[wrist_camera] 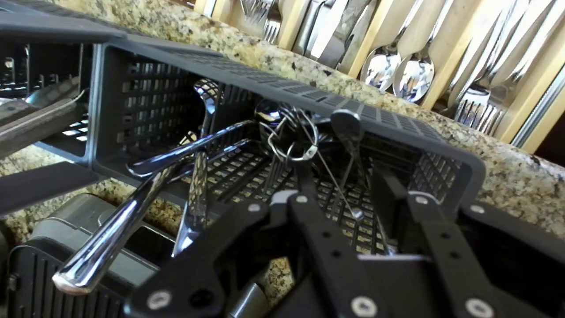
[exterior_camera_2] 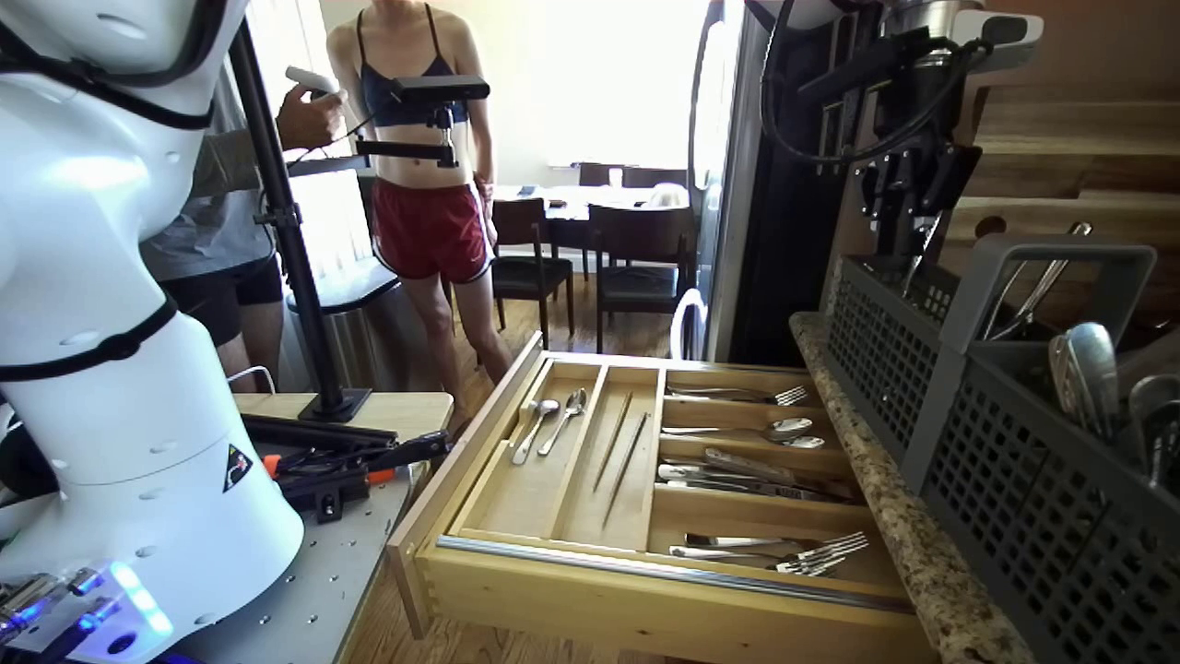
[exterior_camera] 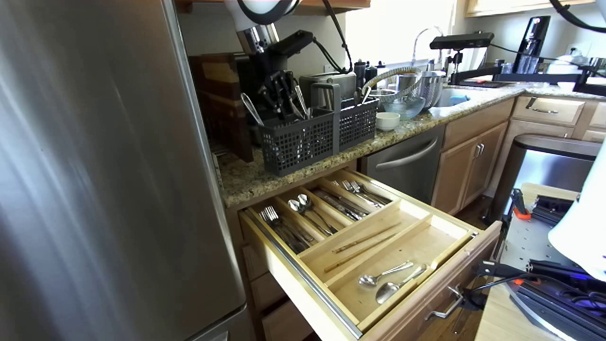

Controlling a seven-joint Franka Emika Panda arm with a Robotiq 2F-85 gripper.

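Low over the grey cutlery basket [exterior_camera: 298, 142] on the counter, my gripper points down with its fingers parted. In the wrist view, the two dark fingers [wrist_camera: 304, 177] stand apart over the near compartment. A dark, rounded utensil end [wrist_camera: 347, 126] and a thin metal rod appear beyond and between the fingertips; contact cannot be made out. Beside them lies a ring-shaped metal piece [wrist_camera: 294, 140]. Several shiny handles, among them a thick one [wrist_camera: 106, 244], lean over the basket's rim. The drawer [exterior_camera_2: 664, 564] stands open, with forks, spoons and knives in separate compartments.
Two spoons [exterior_camera: 386, 281] and two chopsticks [exterior_camera: 363, 241] lie in the drawer's front compartments. Wooden boards [exterior_camera: 224, 102] stand close behind the arm, and a toaster [exterior_camera: 326, 85] is behind the basket. Two people [exterior_camera_2: 426, 221] stand across the room.
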